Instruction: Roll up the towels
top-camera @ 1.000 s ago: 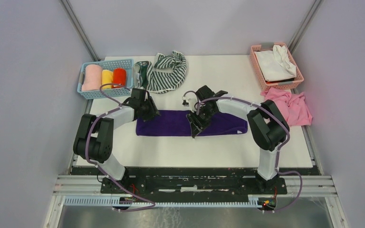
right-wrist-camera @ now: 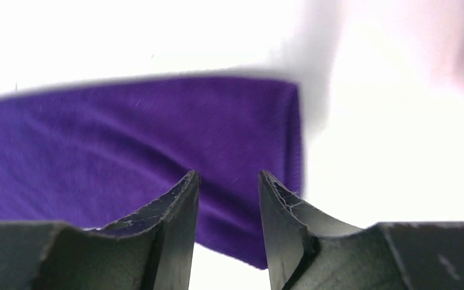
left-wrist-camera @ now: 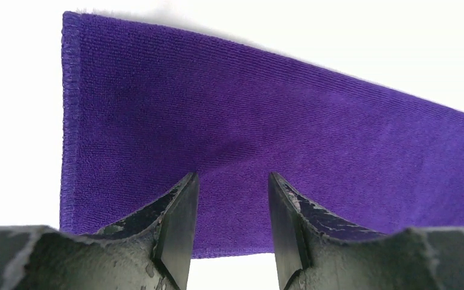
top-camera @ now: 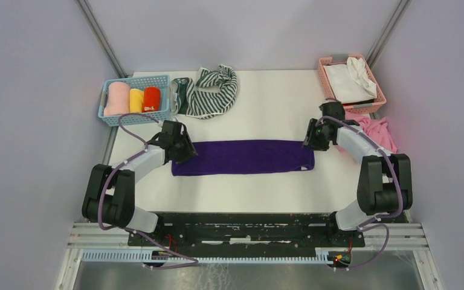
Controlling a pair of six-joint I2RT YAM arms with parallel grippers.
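Note:
A purple towel [top-camera: 241, 157] lies spread in a long strip across the table; its right end has a small crease and a turned corner. My left gripper hovers open over the towel's left end, whose hemmed edge shows in the left wrist view. My right gripper is open above the right end of the towel, with nothing visible between its fingers; that wrist view is blurred at the towel.
A blue basket [top-camera: 112, 118] of rolled towels stands back left, beside a striped cloth [top-camera: 211, 103]. A pink basket [top-camera: 382, 90] with white cloths stands back right, a pink cloth [top-camera: 377, 133] in front of it. The front of the table is clear.
My right gripper has swung from the towel's middle to its right end. My left gripper has shifted slightly toward the front left. The towel's left end sits slightly nearer the front than a second ago.

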